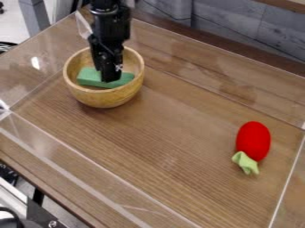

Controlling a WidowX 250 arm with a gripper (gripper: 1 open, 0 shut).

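Note:
A yellow wooden bowl (pixel 103 97) sits at the upper left of the table, with a green block (pixel 95 77) inside it. My black gripper (pixel 103 66) reaches down from the top into the bowl, its fingertips at the block. Whether the fingers are closed on the block is hard to tell.
A red object with a pale green end (pixel 254 142) lies on the right side of the wooden table (pixel 155 160). The middle and front of the table are clear.

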